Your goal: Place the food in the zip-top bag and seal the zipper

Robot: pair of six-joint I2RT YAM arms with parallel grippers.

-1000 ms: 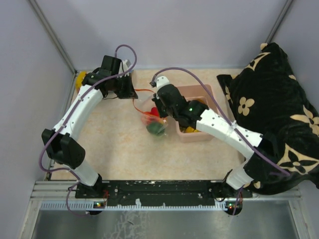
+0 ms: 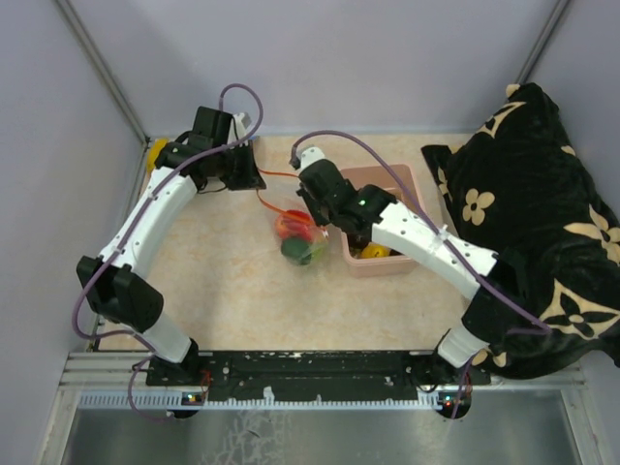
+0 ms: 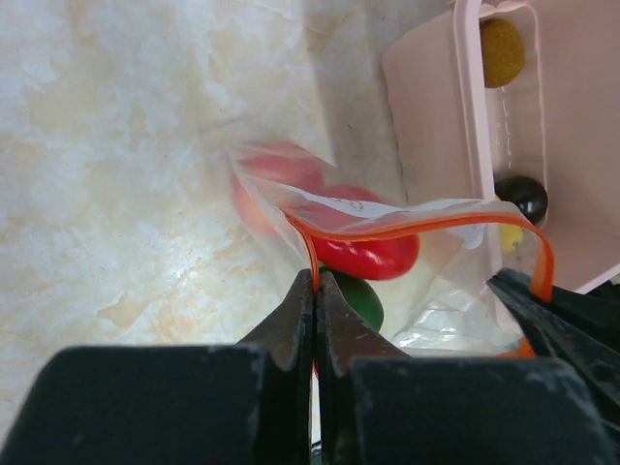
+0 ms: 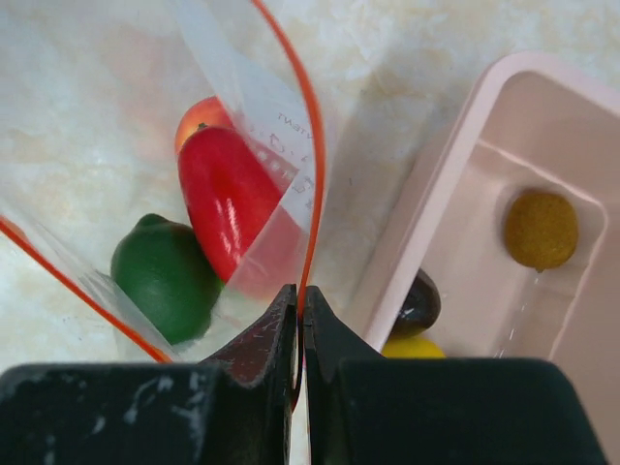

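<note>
The clear zip top bag (image 2: pixel 288 203) hangs with its orange-edged mouth spread apart between my two grippers. My left gripper is shut on one side of the rim; the orange strip runs between its fingers. On the opposite side, my right gripper is likewise shut on the orange rim. Inside the bag lie a red food piece (image 4: pixel 225 199), a dark green one (image 4: pixel 167 276) and an orange-red round one (image 4: pixel 201 120) partly behind the red. The top view shows the red (image 2: pixel 294 226) and green (image 2: pixel 296 250) pieces low in the bag.
A pink bin (image 2: pixel 417 184) stands right of the bag, under my right arm. It holds a brown round piece (image 4: pixel 541 230), a dark one (image 4: pixel 418 306) and a yellow one (image 4: pixel 413 347). A black flowered cushion (image 2: pixel 533 213) fills the far right. The front left tabletop is clear.
Both grippers have shifted slightly, keeping the rim. The bag's lower part now hangs further left than a second ago, its food settled differently.
</note>
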